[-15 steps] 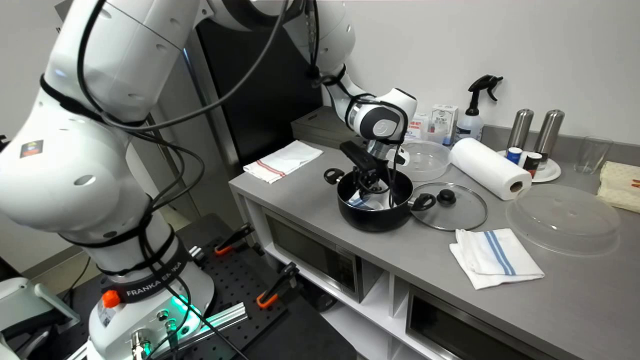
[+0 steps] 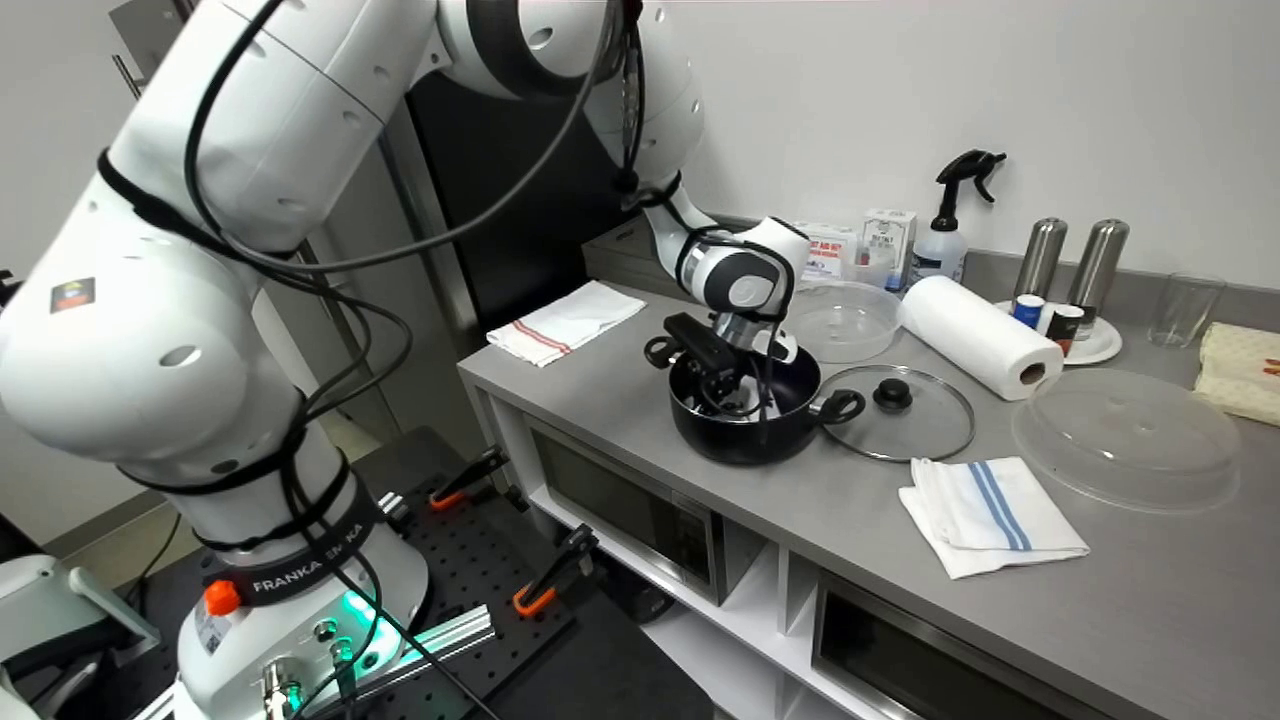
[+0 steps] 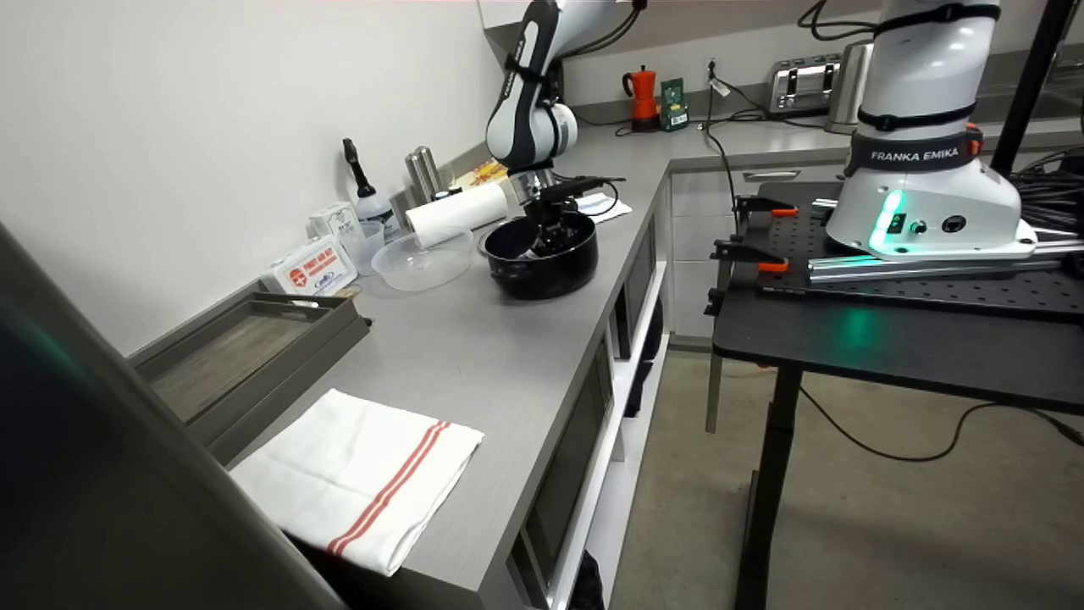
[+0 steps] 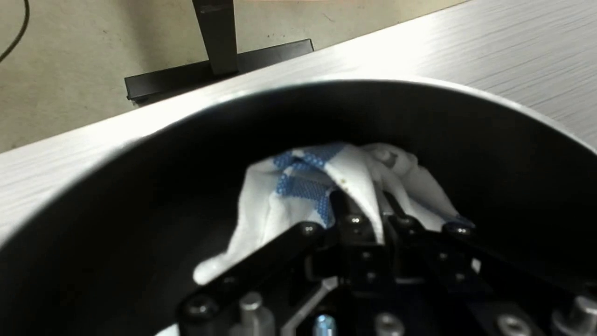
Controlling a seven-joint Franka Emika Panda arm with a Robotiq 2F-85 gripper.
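In the wrist view a crumpled white cloth with blue checks (image 4: 305, 187) lies bunched inside the black pot (image 4: 168, 185). My gripper is shut on a fold of it, and white fabric sticks up between and over the fingers. Exterior view 1 has the black pot (image 2: 744, 440) near the counter's front edge, my gripper (image 2: 732, 402) reaching down inside its rim. From the other side, the gripper (image 3: 554, 239) is also low within the pot (image 3: 544, 276). The pot's wall hides most of the cloth in both exterior views.
A glass lid (image 2: 942, 420) lies right of the pot, close to its handle. Around it are a folded blue-striped towel (image 2: 1002, 516), a paper roll (image 2: 978, 336) and a clear plastic bowl (image 2: 846, 324). A red-striped towel (image 2: 564, 324) lies left, with bare counter between.
My gripper has moved left and lower inside the pot. The pot has shifted slightly left, and less of the cloth shows above its rim.
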